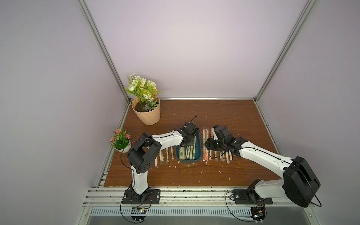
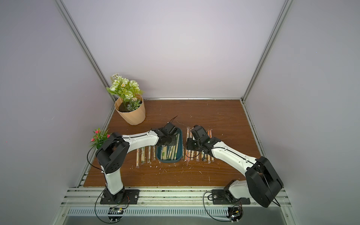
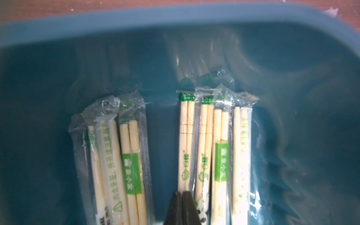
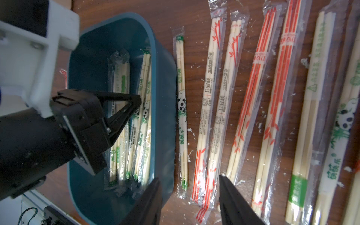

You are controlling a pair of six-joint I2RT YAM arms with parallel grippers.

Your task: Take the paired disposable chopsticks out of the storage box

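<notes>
A teal storage box (image 1: 198, 153) holds several wrapped pairs of chopsticks (image 3: 221, 161) in two groups. My left gripper is inside it, fingertips together at the middle of a printed pair in the right group. In the right wrist view that gripper hangs over the pairs from the left. My right gripper is open just right of the box's wall, above packets lying on the table, with nothing between its fingers.
Wrapped chopsticks (image 4: 281, 112) lie in rows either side of the box. A large potted plant (image 1: 148, 114) stands at the back left, a small one (image 1: 121, 140) at the left edge. The back and right of the wooden table (image 1: 221, 112) are clear.
</notes>
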